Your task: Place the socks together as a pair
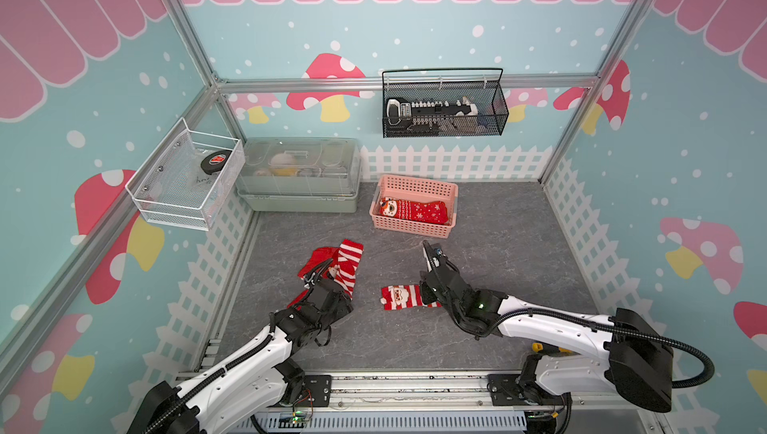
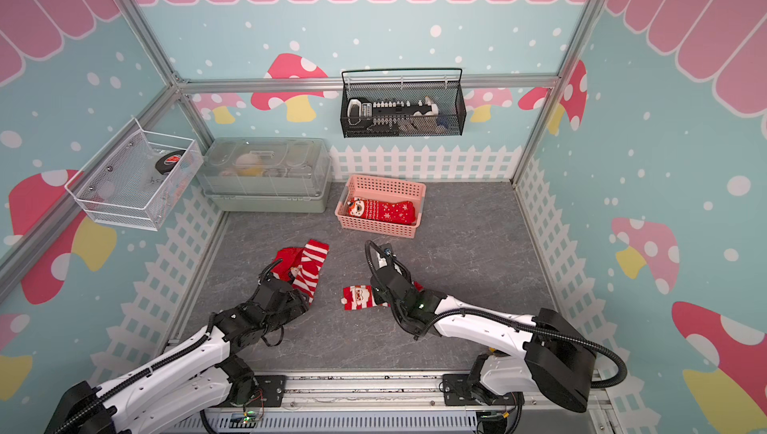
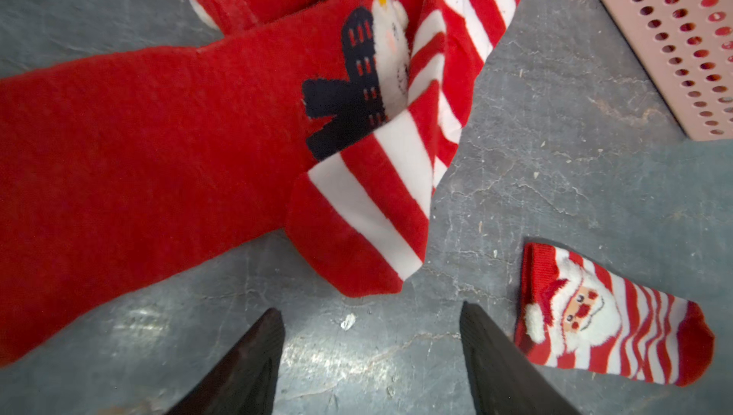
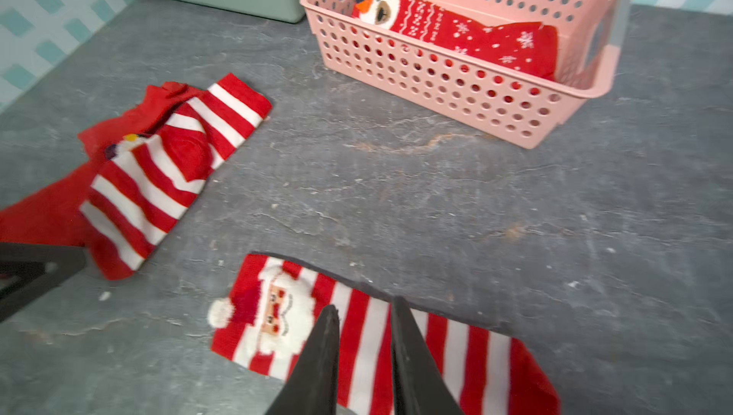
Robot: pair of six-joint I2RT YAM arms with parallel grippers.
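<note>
A striped Santa sock (image 4: pixel 278 312) lies flat on the grey floor, partly under my right gripper in the top left view. The right gripper's fingers stand a narrow gap apart, and sock stripes show beyond and between them. To the left, another red-and-white striped sock (image 3: pixel 374 193) lies twisted against plain red socks (image 3: pixel 145 163), one with a dark-scarfed figure. My left gripper is open near the striped sock's end, with only bare floor between its fingers. In the top left view the left gripper partly covers that pile.
A pink basket (image 4: pixel 427 79) at the back holds a red snowflake sock (image 4: pixel 488 41). A green lidded box (image 1: pixel 299 194) stands back left. Wire baskets hang on the walls, one white (image 1: pixel 179 186), one black (image 1: pixel 443 122). The right floor is clear.
</note>
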